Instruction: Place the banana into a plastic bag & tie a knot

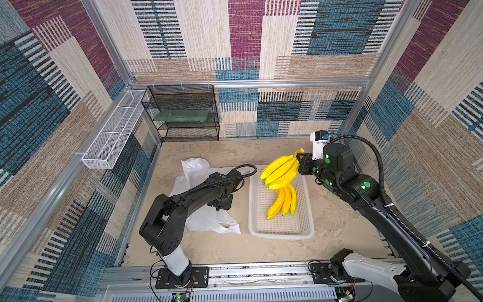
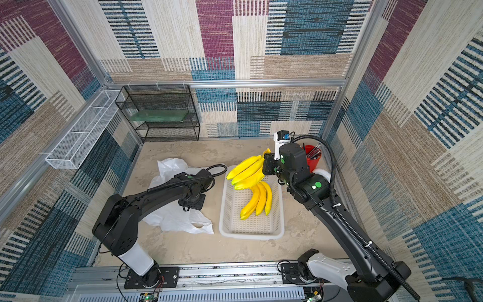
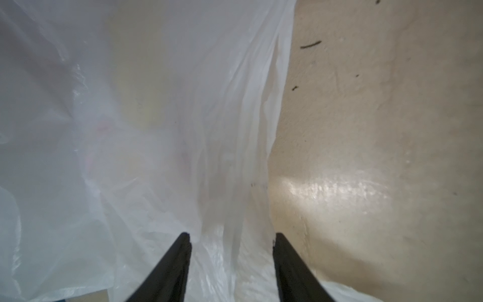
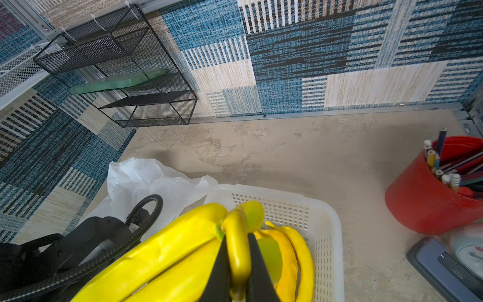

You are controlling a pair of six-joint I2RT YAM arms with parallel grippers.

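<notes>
A banana bunch (image 1: 279,171) is held by its stem end in my right gripper, shut on it, above the white plastic basket (image 1: 254,221). More bananas (image 1: 286,201) lie inside the basket. A white plastic bag (image 1: 188,171) sits puffed up on the table left of the basket, creased and thin, with something coloured showing through it. My left gripper hangs low over the bag's edge, its fingers apart with bag plastic visible between and beneath them; it does not clearly grip any.
A red cup of pens (image 4: 422,196) and a grey stapler-like object (image 4: 437,266) sit at the right. A black wire rack (image 1: 181,130) stands at the back left, a white wire basket (image 1: 110,136) on the left wall. The back table is clear.
</notes>
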